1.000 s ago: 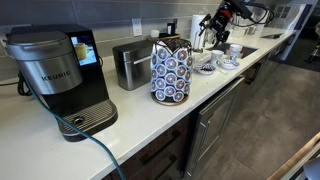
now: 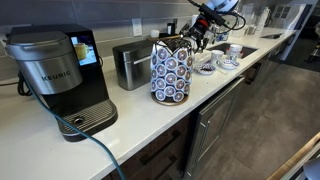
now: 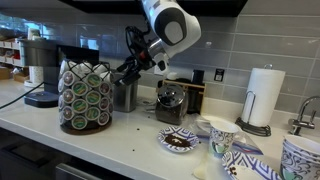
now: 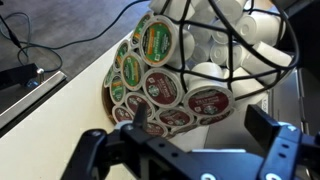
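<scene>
A round wire carousel (image 2: 172,72) packed with coffee pods stands on the white counter. In exterior view 2 the gripper (image 3: 130,68) hangs at the upper right of this carousel (image 3: 85,98), with the arm reaching down from above. From the wrist, the pods (image 4: 162,87) show coloured lids under black wire loops, lying beyond the open fingers. The gripper has nothing between its fingers, and whether it touches the rack is unclear. A Keurig coffee maker (image 2: 66,82) sits left of the carousel in exterior view 1.
A lidded steel box (image 2: 132,64) stands behind the carousel. Patterned plates (image 3: 178,140), a cup (image 3: 222,136) and a paper towel roll (image 3: 262,98) occupy the counter to the right. A blue cable runs across the counter (image 2: 140,107) in front of the Keurig.
Across exterior view 1, the arm and gripper have moved left and nearer to the pod carousel. The carousel and coffee maker have stayed put.
</scene>
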